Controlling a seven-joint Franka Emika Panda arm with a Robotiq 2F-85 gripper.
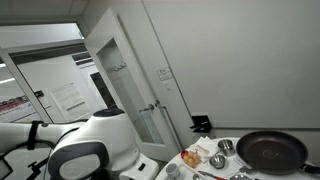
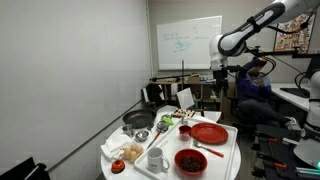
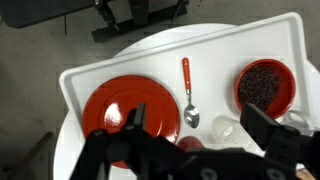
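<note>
High over the tray, my gripper is open, its dark fingers spread wide with nothing held between them. Exterior view 2 shows the gripper hanging above the far side of the table. A red plate lies at the left of the white tray in the wrist view. Right of it rests a spoon with a red handle. Dark small pieces fill a red bowl on the right. A clear cup and a red item are partly beside or behind the fingers.
A black pan stands on the table's far part, with metal cups nearby. White mugs, a tomato and other small food items crowd the table. A wall borders it.
</note>
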